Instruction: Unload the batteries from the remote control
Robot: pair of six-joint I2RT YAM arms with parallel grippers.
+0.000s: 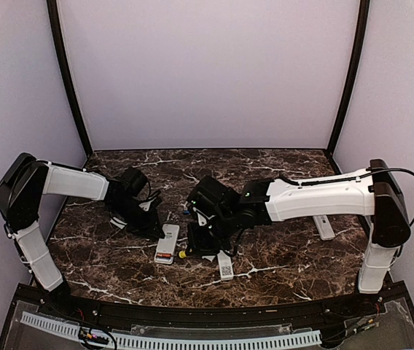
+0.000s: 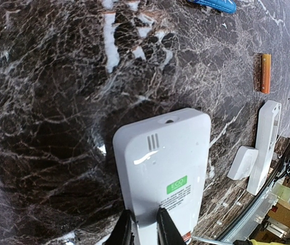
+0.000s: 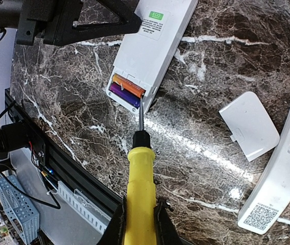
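Note:
The white remote (image 2: 168, 153) shows its back with a green ECO label. In the right wrist view, its uncovered compartment at one end holds an orange battery (image 3: 128, 85) and a purple battery (image 3: 124, 95) side by side. My left gripper is shut on the remote's long edge, one finger over the back face. A yellow-handled tool (image 3: 141, 176) with a thin metal shaft is held in my right gripper, shut around the handle. The tool's tip is at the end of the orange battery; whether it touches is hard to tell.
A loose white cover (image 3: 249, 125) and a second white remote (image 3: 275, 189) lie beside the held one. An orange battery (image 2: 265, 73) and a blue object (image 2: 216, 4) rest on the marble table. Another white remote (image 1: 323, 227) lies far right.

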